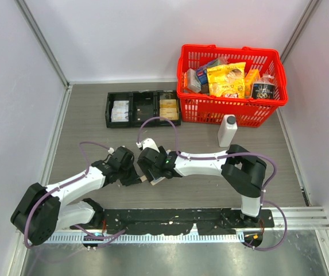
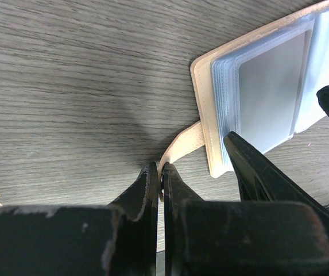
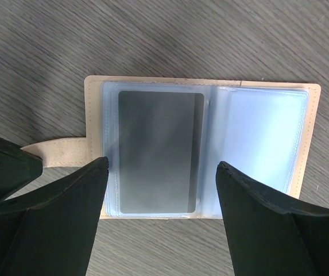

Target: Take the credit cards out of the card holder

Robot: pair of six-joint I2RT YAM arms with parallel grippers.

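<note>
The card holder (image 3: 95, 126) lies open and flat on the table, with a tan edge and clear pockets. A grey card (image 3: 155, 152) shows in one pocket; the other pocket (image 3: 266, 138) looks pale, and I cannot tell if a card is in it. From the holder's side sticks out a tan strap (image 2: 184, 144). My left gripper is shut on the strap's end, beside the holder. My right gripper stands open above the holder, one fingertip over the near pocket's outer edge and the other over the pale pocket. Nothing is between its fingers.
Behind the arms stands a black organizer (image 1: 134, 123) with stacks of white and yellowish items. To its right are a red basket (image 1: 233, 107) full of packages and a white bottle (image 1: 227, 133). Both arms crowd together at the holder; bare table lies to the right.
</note>
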